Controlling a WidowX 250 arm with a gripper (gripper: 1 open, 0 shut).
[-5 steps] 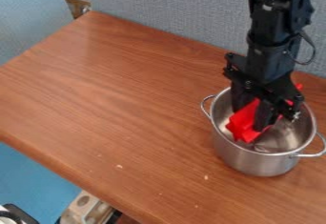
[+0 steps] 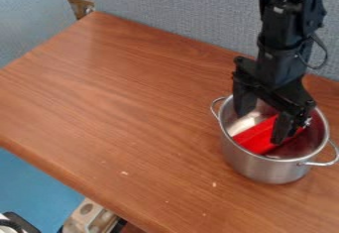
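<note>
A steel pot (image 2: 265,168) with two side handles stands on the wooden table at the right. A red elongated object (image 2: 260,135) lies inside it, slanting across the bottom. My black gripper (image 2: 272,118) reaches down into the pot over the red object, open.
The wooden table (image 2: 106,98) is clear on the left and centre. Grey padded walls stand behind and at the left. A blue surface lies beyond the table's edge at bottom left.
The red object, raised and tilted between the fingers a second ago, now lies lower in the pot. The gripper has let it go and shifted slightly.
</note>
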